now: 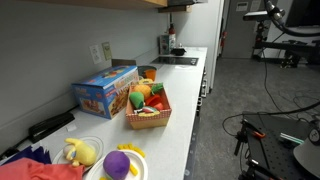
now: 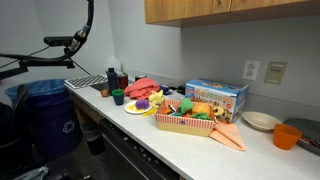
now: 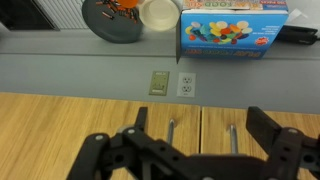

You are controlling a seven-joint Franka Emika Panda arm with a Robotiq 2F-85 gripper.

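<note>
In the wrist view my gripper is open, its two dark fingers wide apart with nothing between them. Behind them are wooden cabinet doors [image 3: 185, 120] and the wall, seen upside down. A basket [image 2: 186, 124] on the counter holds toy food in green, orange and red. Behind it stands a blue picture box [image 1: 107, 91]. Toward one end of the counter, a yellow toy [image 1: 80, 151] lies on a white plate, and a purple round toy [image 1: 117, 164] on another.
Red cloth [image 1: 42, 171] lies at the near end. Beyond the box are a cream bowl [image 2: 261, 121], an orange cup [image 2: 287, 136] and a dark pan [image 3: 112, 24]. A peach cloth [image 2: 228, 136] lies beside the basket. The counter's front strip [image 1: 177, 130] is clear.
</note>
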